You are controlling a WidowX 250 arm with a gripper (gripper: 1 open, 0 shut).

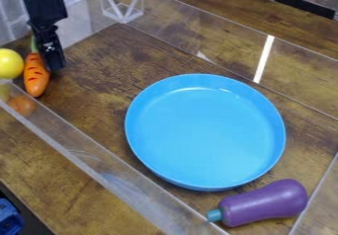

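An orange toy carrot (38, 79) with a green top lies at the left of the wooden table, beside a yellow round fruit (8, 63). My dark gripper (45, 55) is lowered over the carrot's upper end, its fingers around or just at that end; whether they touch it I cannot tell. A blue plate (204, 130) sits empty in the middle right, and a purple toy eggplant (262, 202) lies at the lower right.
Clear low walls surround the work area, one running diagonally across the lower left. The table between carrot and plate is bare. A blue object (8, 219) sits at the bottom left corner.
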